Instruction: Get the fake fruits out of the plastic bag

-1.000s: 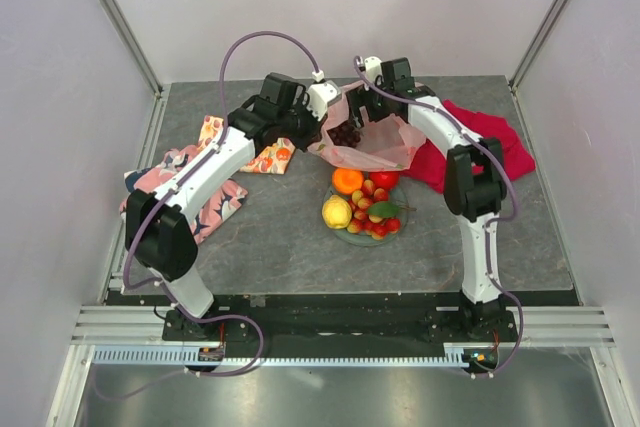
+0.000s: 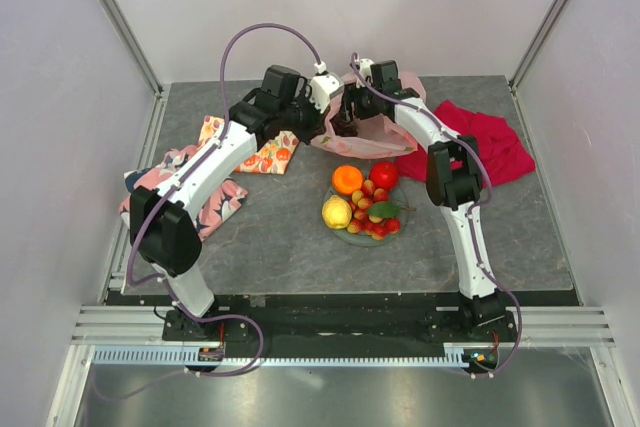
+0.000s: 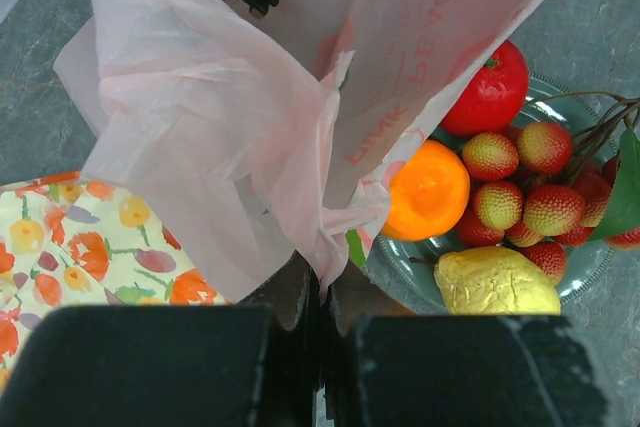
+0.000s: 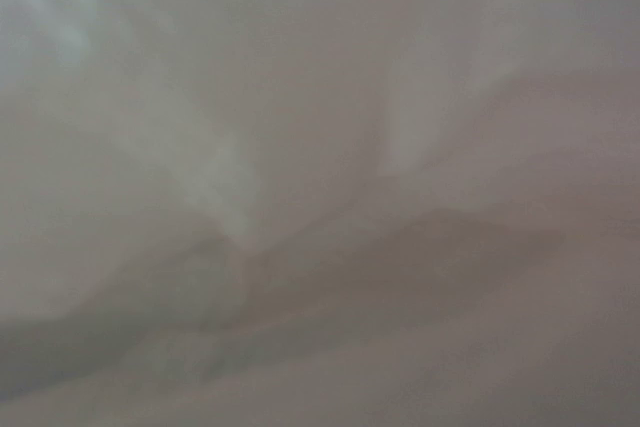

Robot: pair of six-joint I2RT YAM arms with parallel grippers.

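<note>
The pale pink plastic bag [image 2: 385, 142] stands open at the back middle. My left gripper is shut on a gathered edge of it [image 3: 330, 237]. My right gripper [image 2: 352, 99] reaches down inside the bag over a dark bunch of fruit [image 2: 343, 127], partly hidden; the right wrist view shows only pink plastic [image 4: 320, 127], so its fingers are unclear. A glass plate [image 2: 350, 237] in front holds an orange [image 2: 348, 179], a red fruit [image 2: 384, 174], a yellow fruit [image 2: 336, 212] and several lychees [image 3: 553, 209].
Floral cloths [image 2: 270, 157] and a pink patterned cloth [image 2: 220, 207] lie at the left, a red cloth [image 2: 490, 157] at the right. The front of the table is clear on both sides of the plate.
My right arm has moved to the left and down into the bag, toward the dark bunch. My left gripper has risen slightly with the bag edge.
</note>
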